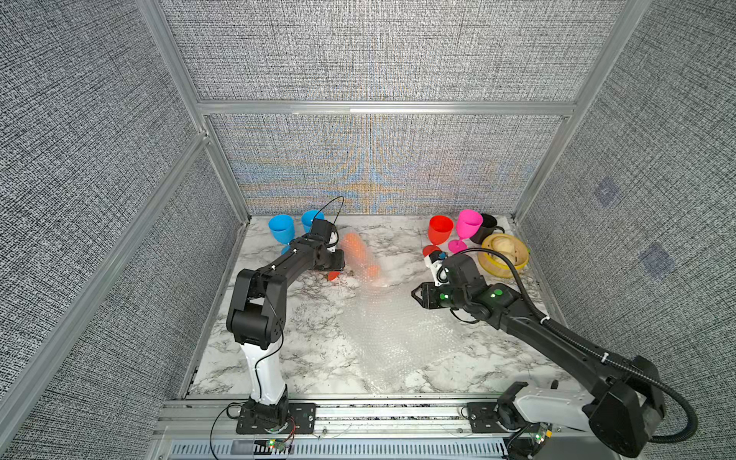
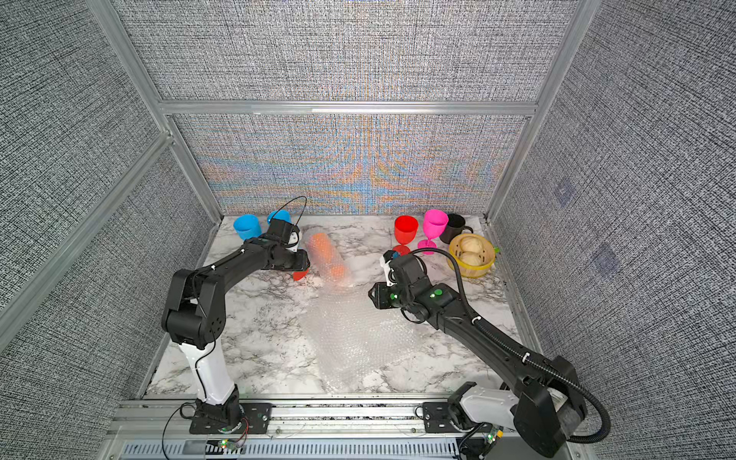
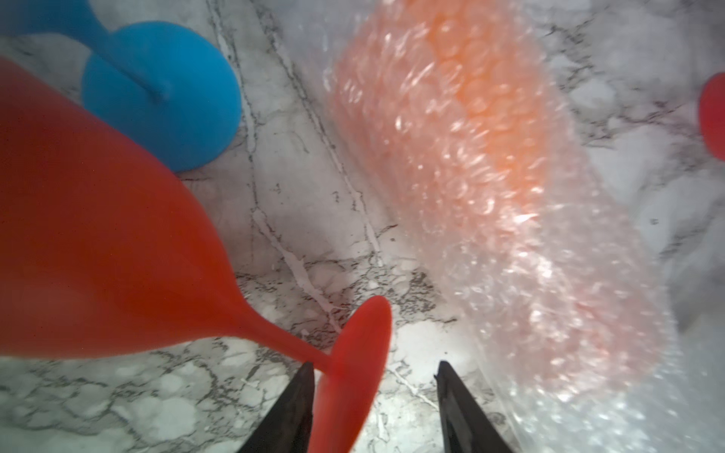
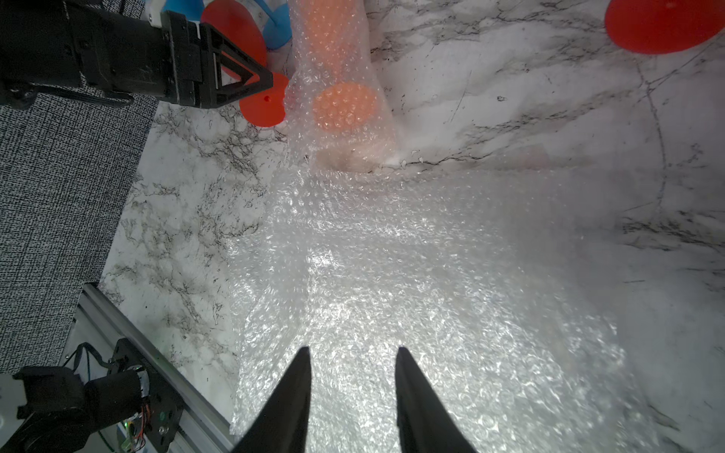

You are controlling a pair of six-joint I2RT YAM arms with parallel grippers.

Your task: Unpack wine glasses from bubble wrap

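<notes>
An orange glass [image 4: 345,105] lies rolled up in bubble wrap at the middle back of the table. Flat wrap [image 4: 423,287] spreads out from its near end. Left of the roll lies a bare red glass [image 3: 113,241], its foot tilted toward my left fingertips. My left gripper is open over that foot; part of the foot shows between the fingers, and contact cannot be made out. From above, the left arm hides most of this glass. Over the loose wrap, my right gripper stands open with nothing between its fingers.
Blue glasses [image 1: 281,227] stand at back left, close to the left arm. A red glass [image 1: 440,228], a pink glass [image 1: 469,224], a black mug [image 1: 488,227] and a yellow basket [image 1: 523,260] fill the back right. Front left is clear.
</notes>
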